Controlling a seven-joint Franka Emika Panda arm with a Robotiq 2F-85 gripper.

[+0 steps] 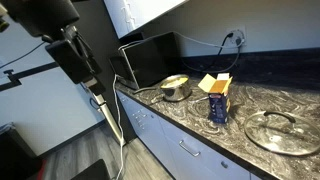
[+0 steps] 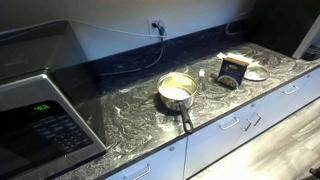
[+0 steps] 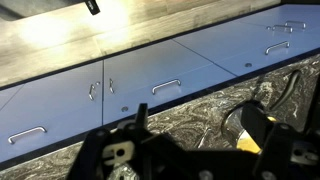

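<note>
My gripper shows at the bottom of the wrist view, its dark fingers spread wide apart with nothing between them. It is open. In exterior view 1 the dark arm (image 1: 62,45) looms at the upper left, close to the camera and in front of the counter. A metal pot (image 2: 178,88) with something yellowish inside stands on the counter, its black handle (image 2: 187,122) pointing out past the front edge. In the wrist view the pot (image 3: 232,124) is partly hidden behind the right finger. The gripper is apart from it.
A microwave (image 1: 152,62) stands beside the pot on the dark marbled counter (image 1: 200,110). An open blue box (image 1: 218,105) and a glass lid (image 1: 283,132) lie farther along. A cable (image 2: 130,69) runs from the wall outlet (image 2: 157,27). Cabinet fronts (image 3: 150,80) drop below the edge.
</note>
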